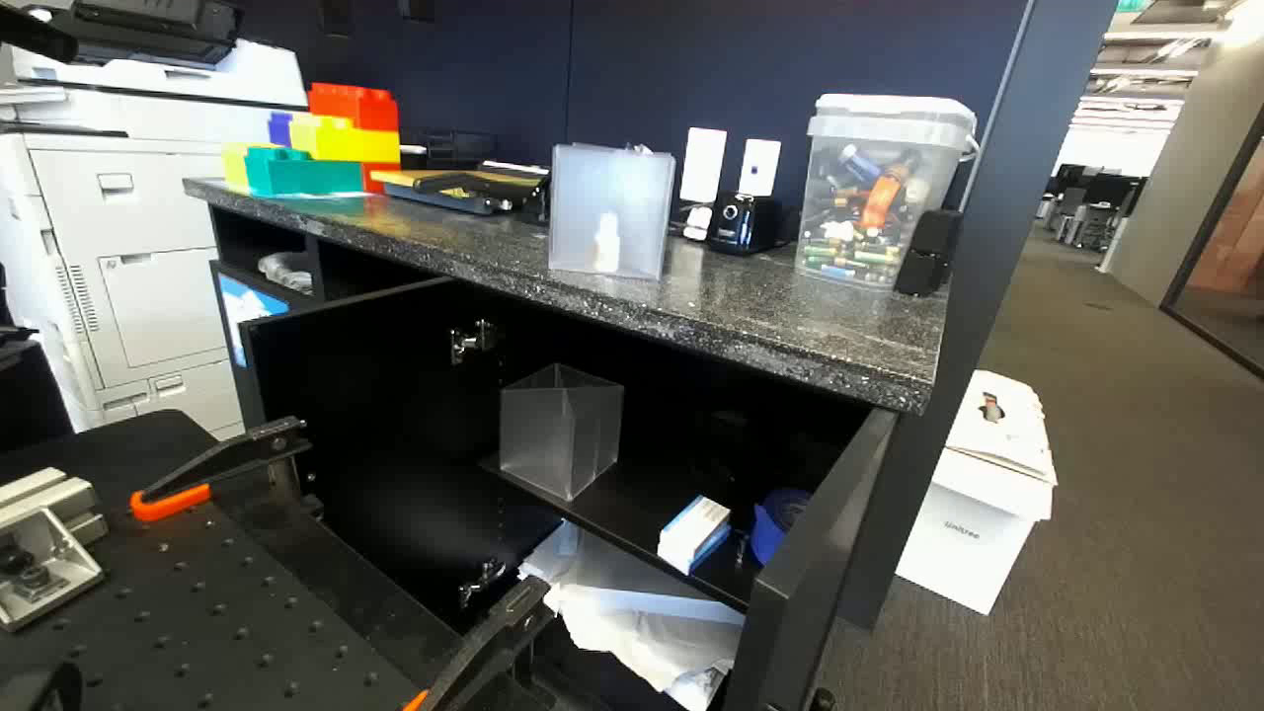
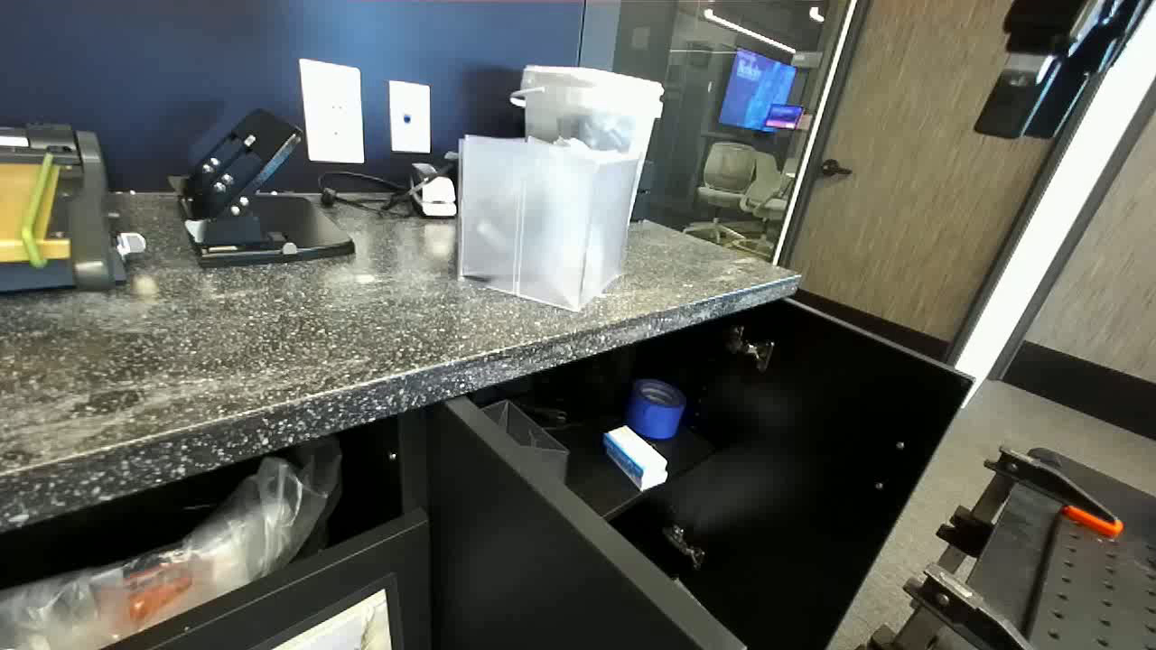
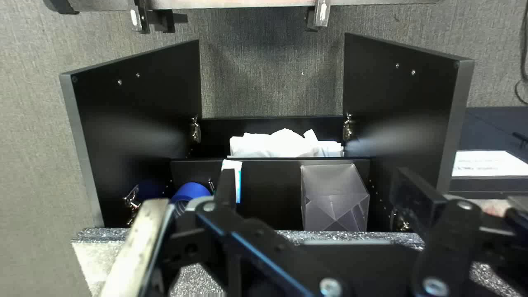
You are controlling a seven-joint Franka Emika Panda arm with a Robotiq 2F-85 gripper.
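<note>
In the wrist view my gripper stands open, its two dark fingers wide apart and nothing held between them. The open cabinet lies beyond them, with a clear plastic box (image 1: 559, 429) on its shelf (image 1: 646, 521). That box (image 3: 335, 190) appears between the fingers in the wrist view, though how far away it is cannot be judged. Also on the shelf are a small white-and-blue carton (image 2: 636, 457) and a blue tape roll (image 2: 656, 408). A second clear box (image 1: 610, 211) sits on the speckled countertop (image 1: 758, 310). Neither exterior view clearly shows the gripper.
Both cabinet doors (image 3: 138, 123) (image 3: 403, 109) stand open. White bagged material (image 1: 646, 616) fills the space under the shelf. On the counter are a lidded battery tub (image 1: 879, 196), colourful blocks (image 1: 332, 142) and a hole punch (image 2: 265, 211). Bare counter lies left of the upper box in exterior view 2.
</note>
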